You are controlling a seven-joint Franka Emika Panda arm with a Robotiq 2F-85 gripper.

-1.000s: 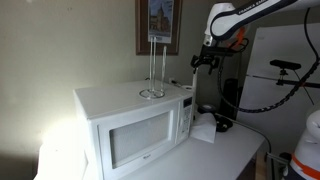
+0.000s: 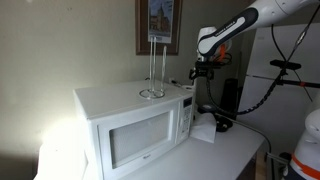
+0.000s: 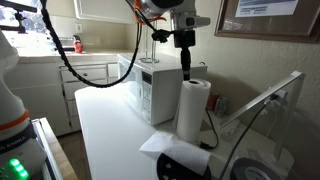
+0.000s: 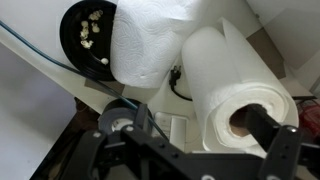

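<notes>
A white paper towel roll [image 3: 191, 112] stands upright on the counter, beyond the microwave. Its loose sheet [image 4: 145, 42] reaches over part of a black pan [image 4: 72, 38] that has small pale pieces in it. Above the roll hangs my gripper [image 3: 185, 68], open and holding nothing. From the wrist, the roll [image 4: 222, 70] shows its round open end close to the right finger [image 4: 264, 128], while the left finger [image 4: 130, 148] is over the counter beside it. I cannot tell how much height separates the fingertips from the roll's top.
The white microwave [image 2: 140, 135] bears a wire stand [image 2: 152, 93] on top. A black cable [image 3: 108, 78] loops from the arm. Behind the roll are red cans. Bare counter [image 3: 105, 140] lies in front of the microwave.
The microwave, stand and towel sheet have not moved.
</notes>
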